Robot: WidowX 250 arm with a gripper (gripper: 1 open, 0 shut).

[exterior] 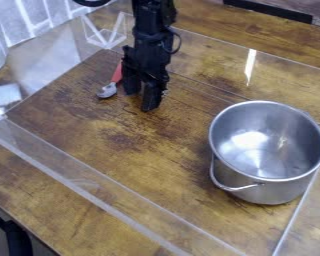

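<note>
My black arm reaches down from the top centre to the back of the wooden table, where the gripper (pixel 144 92) is low over the surface. A utensil with a red handle (pixel 117 75) and a metal end (pixel 107 93) lies just left of the gripper, partly behind it. Whether the fingers hold anything is too dark and small to tell. A large steel pot (pixel 267 146) stands at the right.
Clear plastic walls border the wooden table (pixel 116 165). The middle and front of the surface are clear. A white, translucent material is at the upper left.
</note>
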